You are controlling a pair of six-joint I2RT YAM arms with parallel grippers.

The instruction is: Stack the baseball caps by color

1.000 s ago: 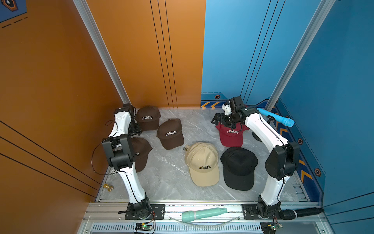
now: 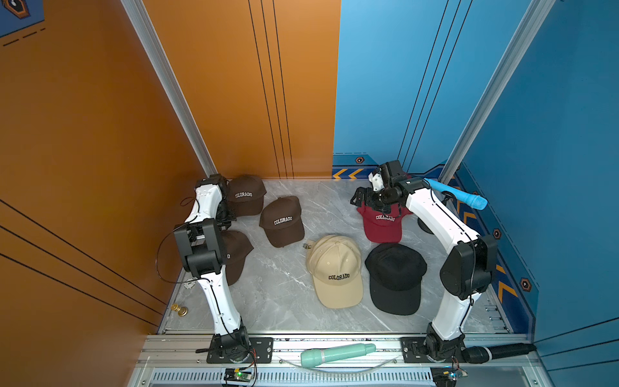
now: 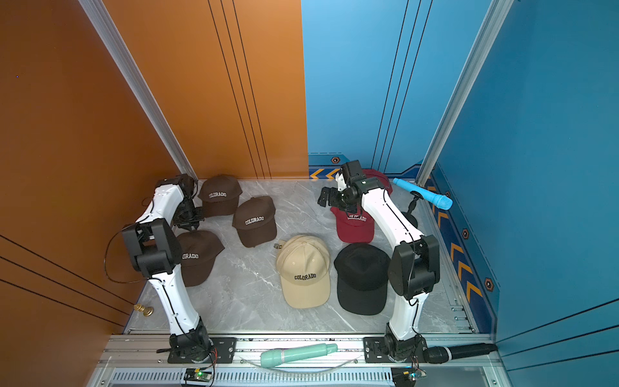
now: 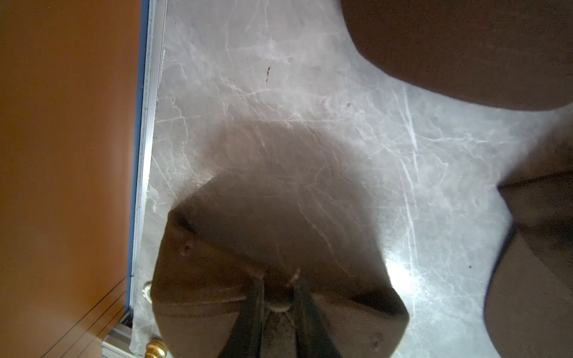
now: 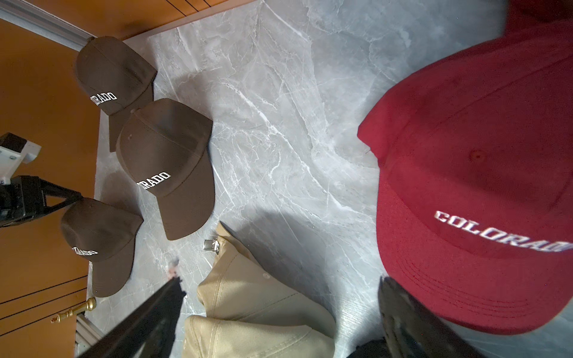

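Note:
At the left lies a brown cap (image 3: 200, 264), my left gripper at its back; in the left wrist view its fingertips are close together over the cap's fabric, grip unclear. Two more brown caps (image 2: 246, 187) (image 2: 281, 232) sit behind and to the right. My right gripper is open above the red cap (image 2: 383, 229), another red cap (image 3: 380, 177) partly hidden behind it. A beige cap (image 2: 332, 261) and a black cap (image 2: 395, 271) lie at the front centre and right.
Walls enclose the marble table (image 2: 270, 303). A blue tube (image 2: 464, 196) stands at the back right. Bare table shows at front left and back centre.
My left arm has shifted slightly right, and the near brown cap has moved slightly with it. The right arm is nearly still.

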